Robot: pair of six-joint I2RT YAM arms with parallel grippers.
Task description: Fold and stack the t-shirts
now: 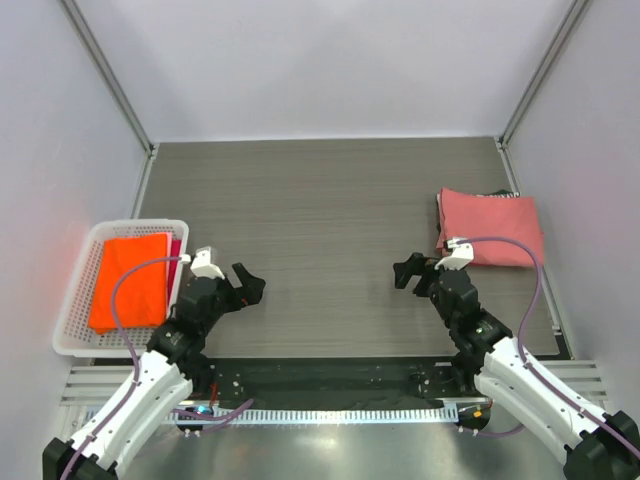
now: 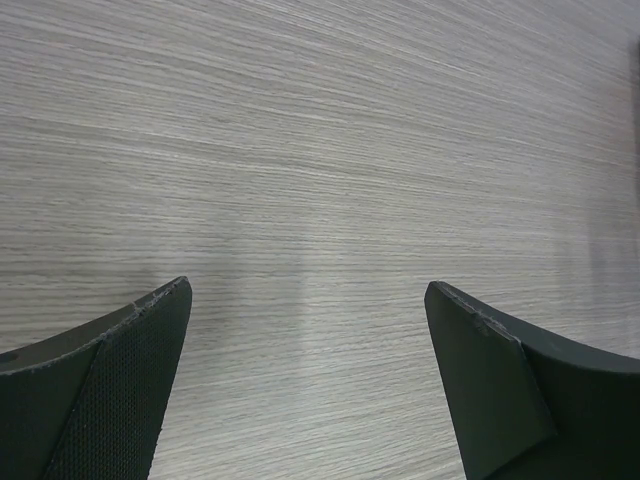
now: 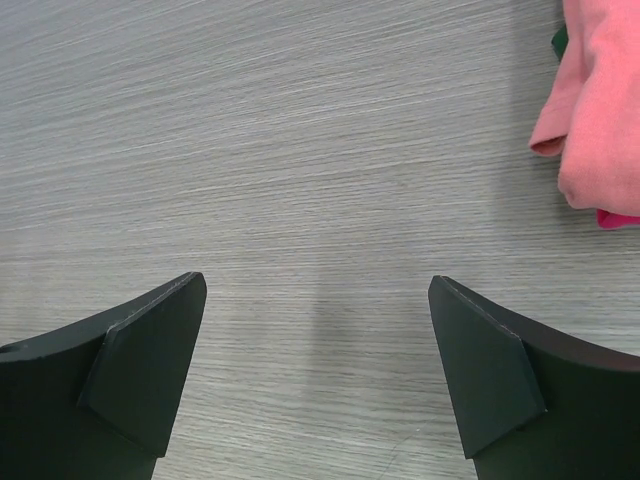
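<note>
A stack of folded shirts with a coral shirt (image 1: 490, 230) on top lies at the table's right side; dark and patterned cloth peeks out at its back edge. In the right wrist view the corner of the coral shirt (image 3: 612, 130) shows at upper right, with bright pink cloth (image 3: 618, 219) under it. An orange shirt (image 1: 130, 280) lies in the white basket at left, beside some red cloth (image 1: 175, 262). My left gripper (image 1: 254, 287) hangs open over bare table, right of the basket. Left of the stack, my right gripper (image 1: 402, 276) is open and empty.
The white basket (image 1: 72, 318) stands against the left wall. Between the arms and toward the back, the grey wood-grain table (image 1: 320, 220) is clear. White walls (image 1: 330, 80) close off the back and both sides.
</note>
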